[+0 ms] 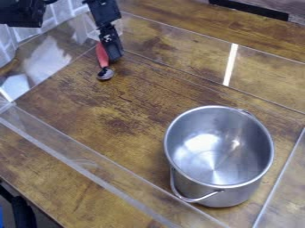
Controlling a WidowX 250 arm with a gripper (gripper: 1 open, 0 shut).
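At the upper left my gripper (107, 46) reaches down over a utensil with a red handle (103, 55) and a small round metal head (105, 74), which points toward the front. The dark fingers are at the handle's upper end; whether they are closed on it is too small to tell. A large steel pot (218, 151) with a wire handle stands at the lower right.
The wooden table (131, 125) is clear between utensil and pot. Clear panels or strips border the work area, with a white strip (231, 64) at the right rear. A clear panel with bright reflections lines the left edge.
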